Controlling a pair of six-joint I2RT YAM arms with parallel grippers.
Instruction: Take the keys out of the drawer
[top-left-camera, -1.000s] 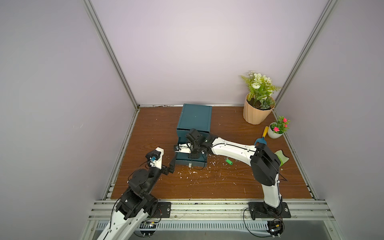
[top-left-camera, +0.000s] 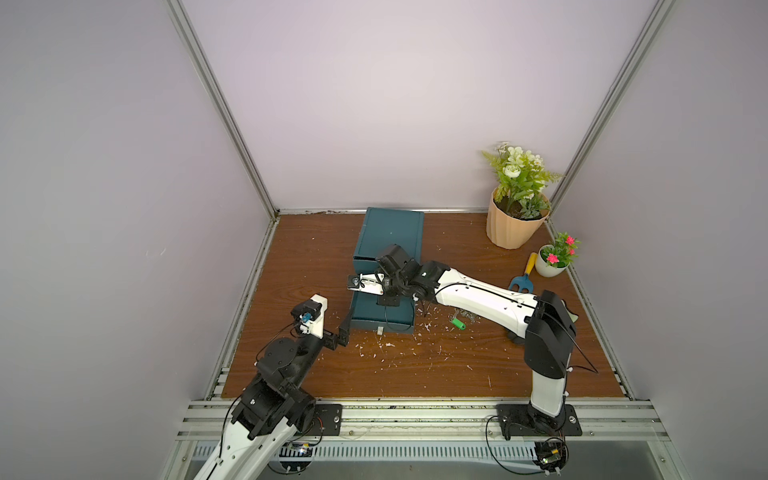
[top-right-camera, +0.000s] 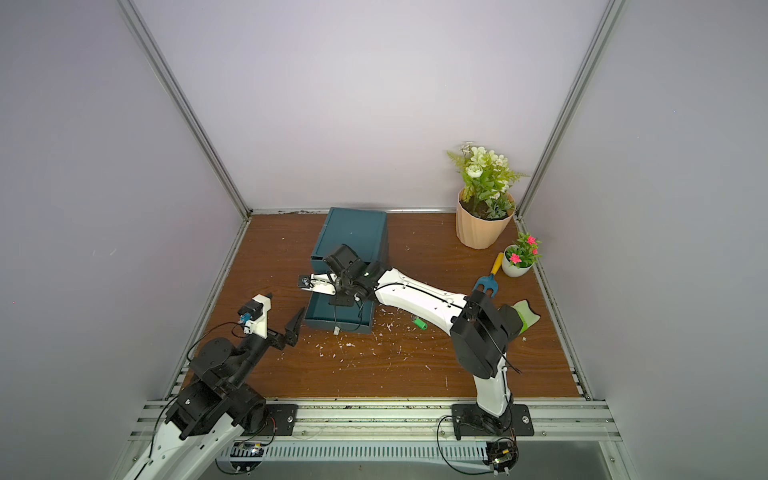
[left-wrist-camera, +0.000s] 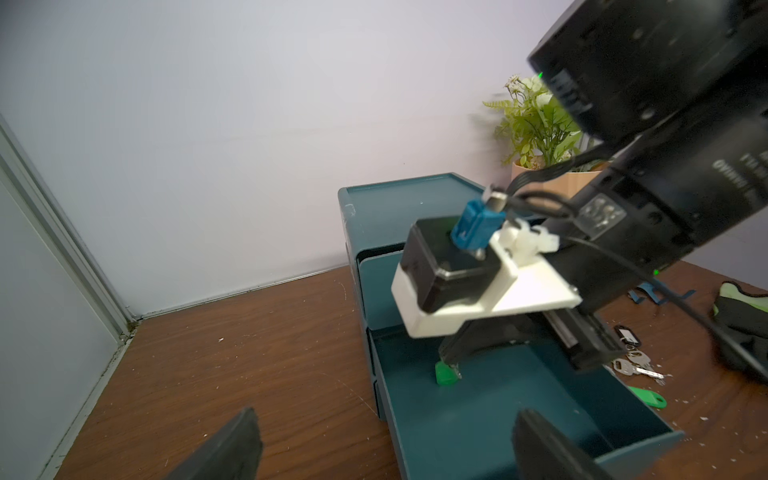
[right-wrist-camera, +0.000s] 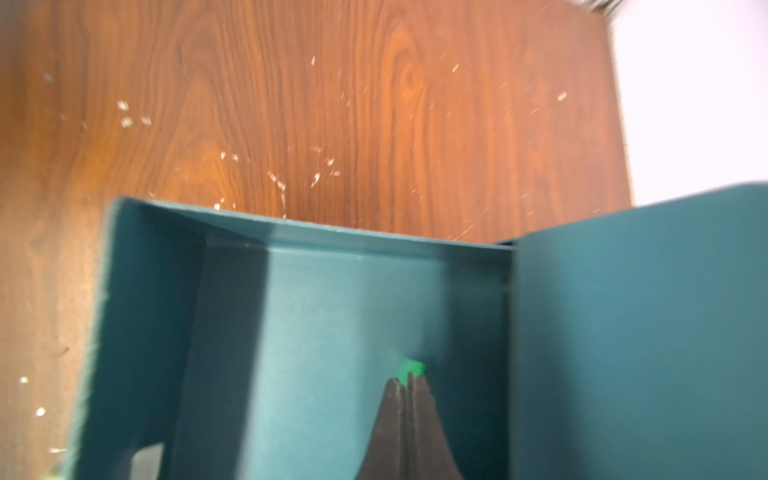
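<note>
The teal drawer is pulled out of its cabinet. A small green piece shows in the drawer in the left wrist view, just below my right gripper. In the right wrist view, the same green piece shows right at the tips of the right gripper, which is shut; whether they touch it is unclear. Outside the drawer, on the table to its right, lie silver keys and a green tag. My left gripper is open and empty, left of the drawer's front.
A large flower pot and a small pot stand at the back right, near a blue fork with a yellow handle. A green-and-black item lies at the right. White scraps litter the table's front; its left side is clear.
My right arm has moved up, its gripper still over the drawer. The left arm and the drawer look unchanged.
</note>
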